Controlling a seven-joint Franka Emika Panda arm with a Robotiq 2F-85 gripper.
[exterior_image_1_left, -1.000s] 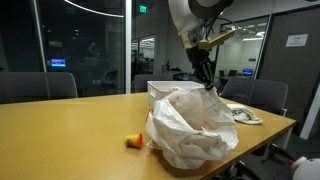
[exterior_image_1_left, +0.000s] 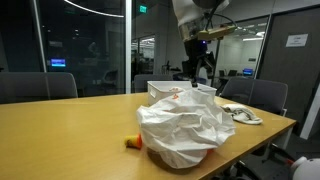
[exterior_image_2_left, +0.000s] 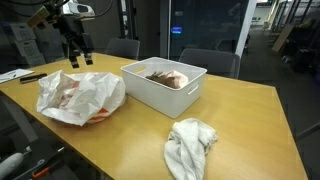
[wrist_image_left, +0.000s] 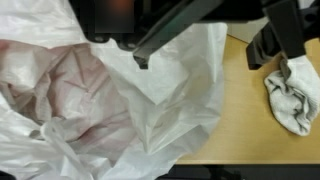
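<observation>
A crumpled white plastic bag (exterior_image_1_left: 180, 130) sits near the table's edge, its edges loose and partly folded over. Pinkish content shows through its mouth in the wrist view, though I cannot tell what it is. Above the bag (exterior_image_2_left: 85, 97) hangs my gripper (exterior_image_2_left: 81, 63), its fingers apart and nothing between them. From the wrist, the gripper looks down over the side of the bag (wrist_image_left: 165, 95).
A white bin (exterior_image_2_left: 165, 88) with brown and pale items stands beside the bag. One light cloth (exterior_image_2_left: 188, 148) lies on the table. A yellow and red object (exterior_image_1_left: 133, 141) rests next to the bag. Much of the wooden table (exterior_image_2_left: 245, 115) is clear.
The bag's raised edge, earlier drawn up to the fingertips, has been let go and has sunk. My gripper has opened and stands slightly higher, clear of the bag.
</observation>
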